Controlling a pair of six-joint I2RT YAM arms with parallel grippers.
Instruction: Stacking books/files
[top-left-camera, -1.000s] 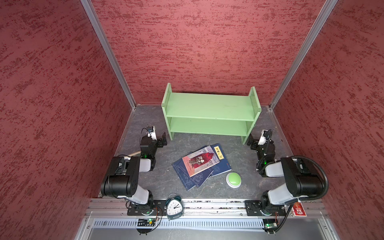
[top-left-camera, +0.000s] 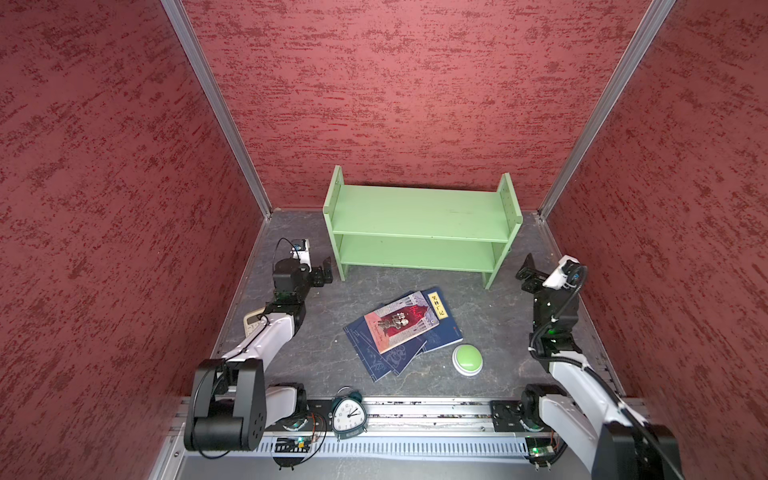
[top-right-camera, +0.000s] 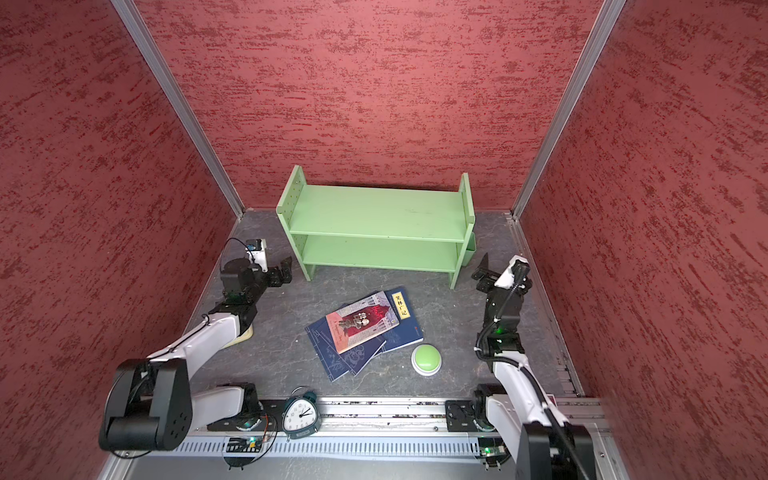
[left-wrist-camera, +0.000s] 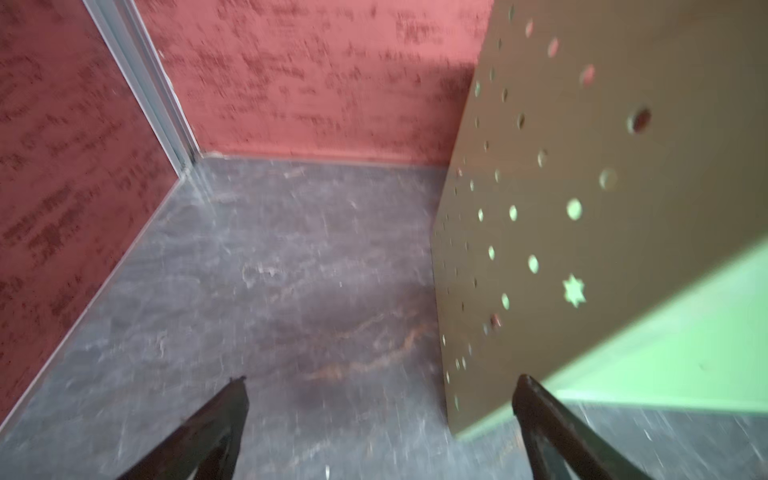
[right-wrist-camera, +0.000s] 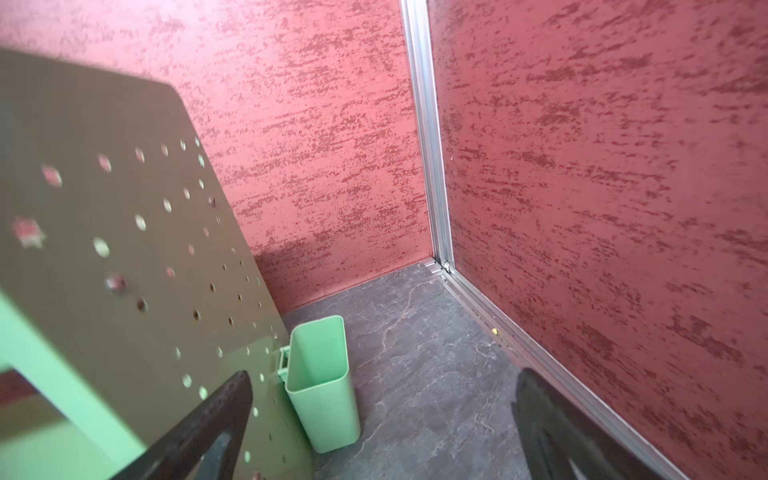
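Observation:
Several books lie in an overlapping pile on the dark table. On top is a pink and red book (top-left-camera: 402, 321); under it are a blue book with a yellow label (top-left-camera: 448, 324) and dark blue books (top-left-camera: 369, 360) toward the front left. Behind the pile stands the empty green shelf (top-left-camera: 424, 212), with two levels. My left gripper is open beside the shelf's left side panel, nothing between its fingers. To the right of the shelf, my right gripper also stands open and empty, apart from the books.
A green bin (right-wrist-camera: 324, 392) hangs at or stands against the shelf's right panel. The green push button (top-left-camera: 467, 358) sits right of the books, and an alarm clock (top-left-camera: 349, 414) is at the front rail. Bare table lies between shelf and books.
Both arms have swung outward and reached out from their folded pose. The right gripper has shifted right, away from the shelf; the left moved slightly. Books and shelf have not moved.

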